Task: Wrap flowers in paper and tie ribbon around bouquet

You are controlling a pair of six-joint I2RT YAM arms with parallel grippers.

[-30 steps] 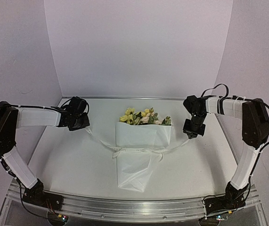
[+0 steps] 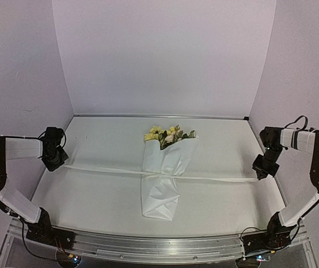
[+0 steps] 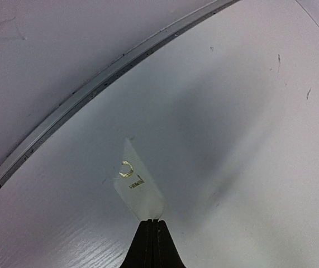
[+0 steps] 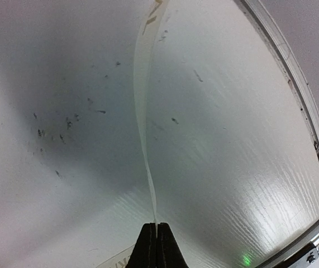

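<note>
A bouquet of yellow and pale flowers (image 2: 170, 135) in white wrapping paper (image 2: 160, 202) lies mid-table, its waist pinched narrow. Around that waist runs a white ribbon (image 2: 106, 170), pulled nearly straight out to both sides. At the table's left edge my left gripper (image 2: 63, 163) is shut on one ribbon end; in the left wrist view a short printed tail of ribbon (image 3: 139, 181) sticks out past the fingertips. Near the right edge my right gripper (image 2: 258, 176) is shut on the other end, and the ribbon (image 4: 142, 106) extends from its tips in the right wrist view. The ribbon's crossing is too small to make out.
Bare white table (image 2: 103, 204) surrounds the bouquet. Side walls stand close beyond both grippers, and a metal rail (image 2: 159, 251) runs along the front edge.
Both grippers have moved outward, away from each other. The slack ribbon has drawn taut, and the wrapping has gathered from wide and flat to a narrow waist.
</note>
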